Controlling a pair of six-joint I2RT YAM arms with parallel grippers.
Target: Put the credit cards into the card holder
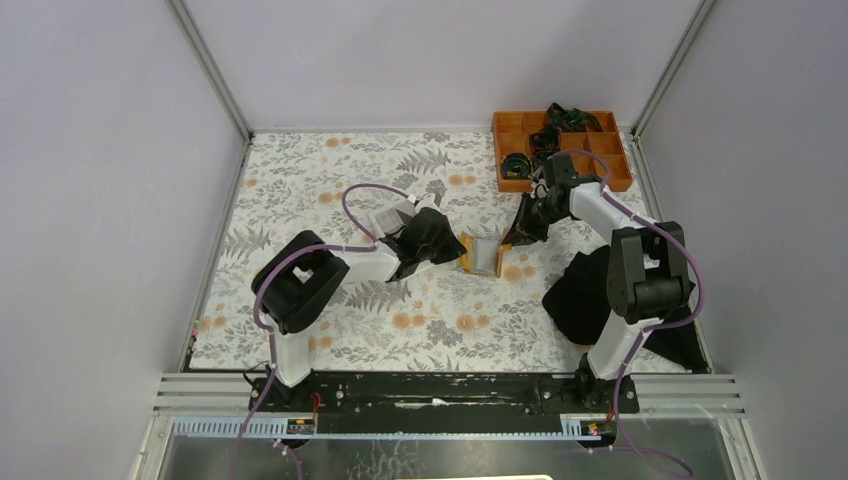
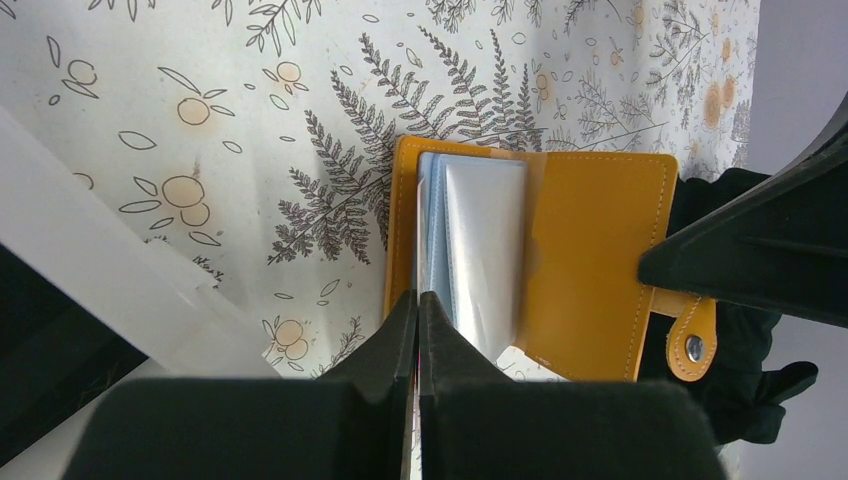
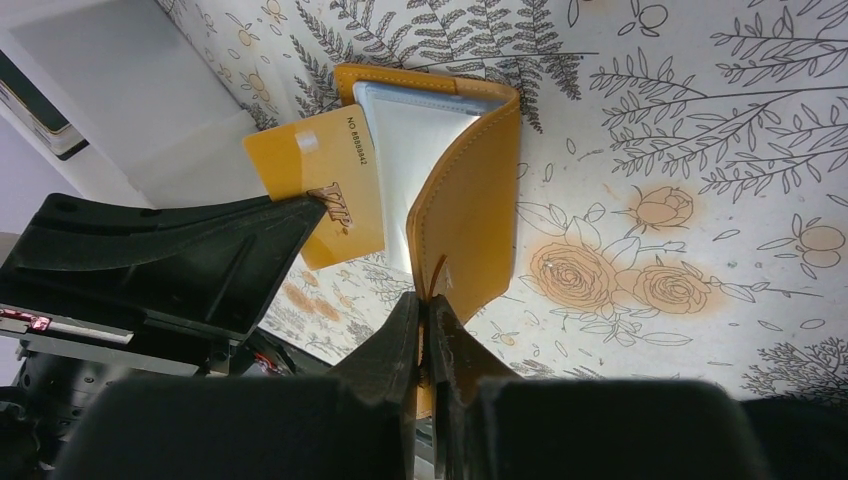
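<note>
The tan card holder [image 1: 499,259] stands opened on the cloth between my grippers, clear sleeves [image 2: 483,240] inside. My right gripper is shut on its cover flap. My left gripper is shut on a yellow card [image 3: 345,160], seen edge-on in the left wrist view; in the right wrist view this card stands at the edge of the sleeves, the left fingertips on it. Whether the card is inside a sleeve I cannot tell.
A white tray [image 1: 390,218] lies beside the left gripper, partly hidden. An orange compartment box [image 1: 610,150] with dark items sits at the back right. Black cloth [image 1: 575,300] lies at the right. The front of the table is clear left of the black cloth.
</note>
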